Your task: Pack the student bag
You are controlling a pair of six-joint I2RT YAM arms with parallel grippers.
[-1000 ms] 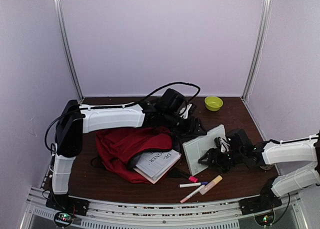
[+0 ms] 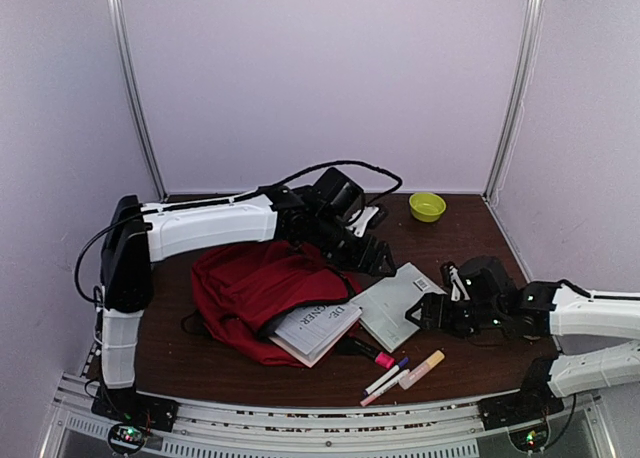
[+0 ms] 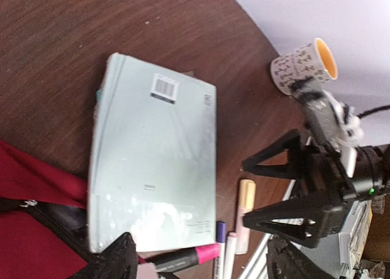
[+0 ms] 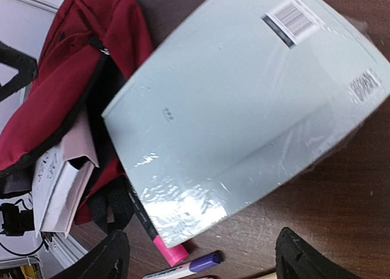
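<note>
The pale grey-green book [image 2: 385, 308] lies on the table beside the red bag [image 2: 250, 288]. In the left wrist view the whole cover of this book [image 3: 158, 151] shows, barcode up. My left gripper [image 2: 380, 265] hovers by its far left corner; its fingers [image 3: 119, 261] are spread and empty. Near the book's right edge stands my right gripper [image 2: 424, 311], also open with nothing between its fingers. A white book with printed title [image 2: 318, 328] sits in the bag's mouth, partly sticking out.
In front of the book lie a black-and-pink marker [image 2: 375, 355], a white pen with blue cap [image 2: 386, 375], a pink pen [image 2: 382, 389] and a yellow-capped highlighter [image 2: 422, 369]. A green bowl [image 2: 427, 207] stands at the back; a patterned cup [image 3: 298, 69] stands to the right.
My grippers, closer together at the book a second ago, are now slightly farther apart. The book has turned, its far end leftward. The blue-capped pen has turned.
</note>
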